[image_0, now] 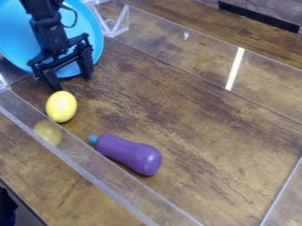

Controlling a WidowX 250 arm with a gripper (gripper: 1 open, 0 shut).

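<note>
At the upper left, my black gripper (64, 62) reaches down in front of a large blue round object (21, 33), low over the wooden surface. Its fingers are open and hold nothing. Just below it lies a yellow lemon-like object (62, 106). Lower in the middle lies a purple eggplant-like object (130, 154) with a teal tip.
Clear plastic walls run along the left front and along the back and right of the work area. The middle and right of the wooden surface (200, 115) are clear.
</note>
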